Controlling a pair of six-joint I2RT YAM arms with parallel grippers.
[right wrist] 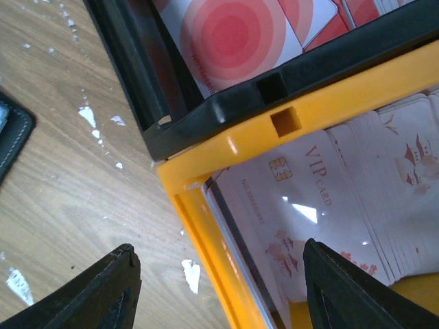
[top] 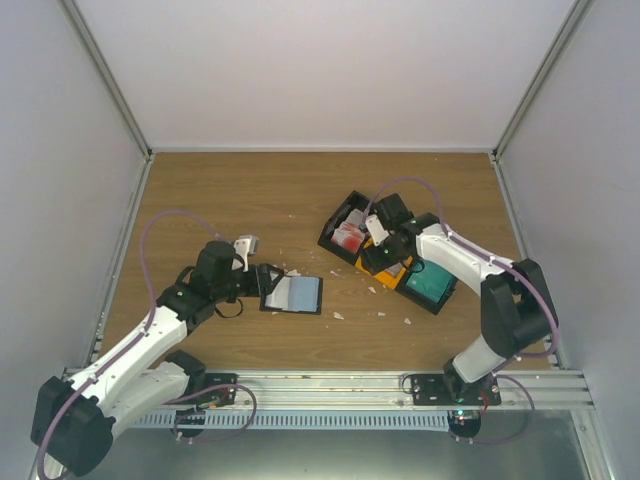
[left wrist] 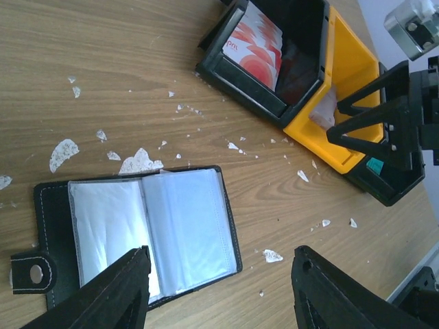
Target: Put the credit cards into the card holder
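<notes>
The card holder [left wrist: 192, 223] lies opened flat on the table, its clear sleeves facing up and a strap with a snap at its left edge. Over its near side my left gripper is open, nothing between its fingers. White VIP cards [right wrist: 322, 199] stand stacked in the yellow tray [right wrist: 230, 274]. Red-and-white cards [right wrist: 230, 34] fill the black tray [right wrist: 240, 96] beside it. My right gripper hovers over the yellow tray's edge, open and empty, one finger above the tray and the other above bare table.
A third tray with green cards [top: 431, 282] adjoins the yellow one on the right. White paper-like scraps [left wrist: 139, 162] are scattered around the holder. The back of the table [top: 250, 180] is clear.
</notes>
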